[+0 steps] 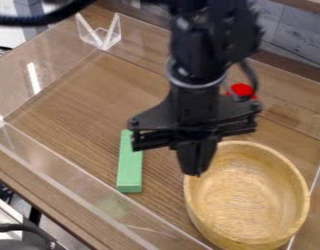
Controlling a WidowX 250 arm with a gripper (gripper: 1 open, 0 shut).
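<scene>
My black gripper (pixel 194 153) fills the middle of the camera view, pointing down over the left rim of a yellow oval bowl (pixel 260 200); its fingertips look close together, with nothing seen between them. A green bar (pixel 130 161) lies on the wooden table to the left of the bowl. Behind the arm at the upper right, a red object (pixel 241 91) is mostly hidden.
The wooden table (pixel 65 117) has bare room on the left. A small clear rack (pixel 100 32) stands at the back left. A pale wall runs along the back right, and dark cables show at the lower left edge.
</scene>
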